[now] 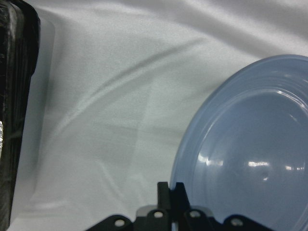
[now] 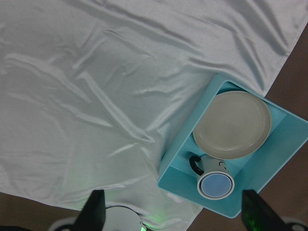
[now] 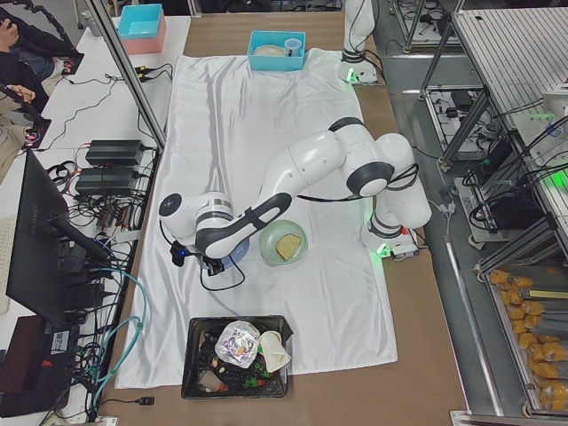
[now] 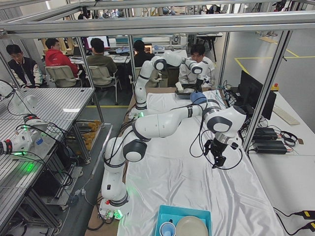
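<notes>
My left gripper is shut on the rim of a blue plate (image 1: 245,149), which is tilted in the camera left view and partly hidden under the arm. Beside it lies a green plate (image 3: 271,244) with a yellowish piece (image 3: 287,247) on it. My right gripper is open above the white cloth, near a turquoise bin (image 2: 281,149) holding a beige plate (image 2: 232,124) and a mug (image 2: 214,184).
A black bin (image 3: 191,364) with a foil-covered item (image 3: 237,344) and mixed contents sits at the cloth's near end in the camera left view. The cloth's far part is largely clear in the camera left view. A monitor (image 3: 35,248) and cables line the left side.
</notes>
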